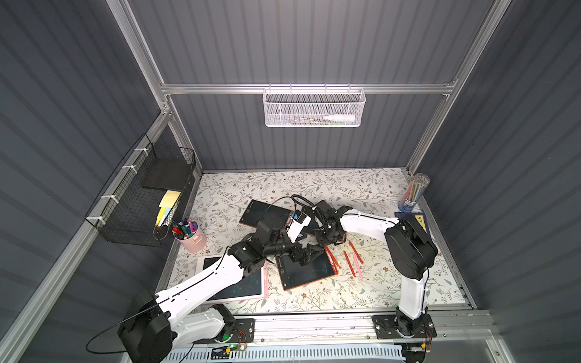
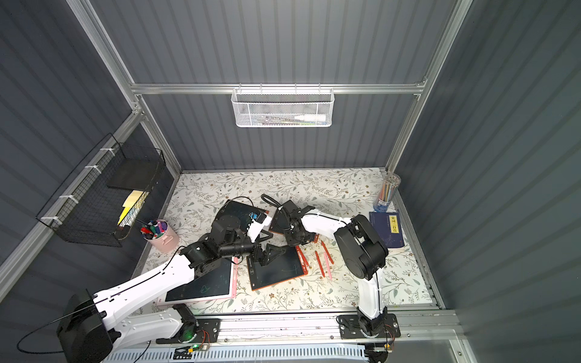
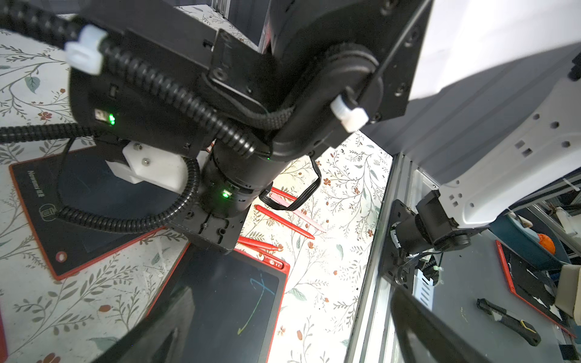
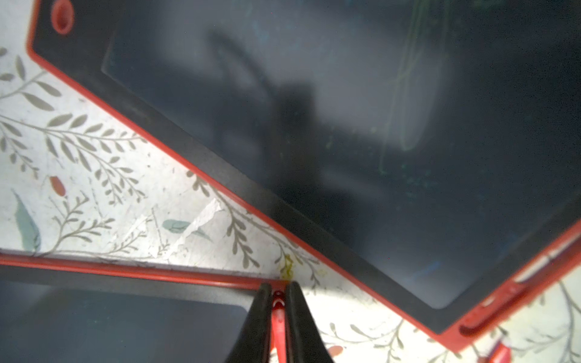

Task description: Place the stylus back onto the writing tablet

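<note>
The front writing tablet (image 1: 305,272), dark with a red edge, lies mid-table, with red styluses (image 2: 319,263) and a pink one on and beside its right side. A second dark tablet (image 3: 90,199) lies behind it. My left gripper (image 1: 305,254) hangs open over the front tablet, its blurred fingers wide apart in the left wrist view. My right gripper is over the tablets beside the left one. Its fingertips are close together around a red stylus (image 4: 278,329); whether they grip it or merely frame it, I cannot tell.
The two arms are crowded close at the centre. A white tablet (image 2: 199,287) lies front left, a pink pen cup (image 2: 164,240) left, a glass holder (image 1: 413,193) and navy book (image 2: 386,233) right. The table's back is clear.
</note>
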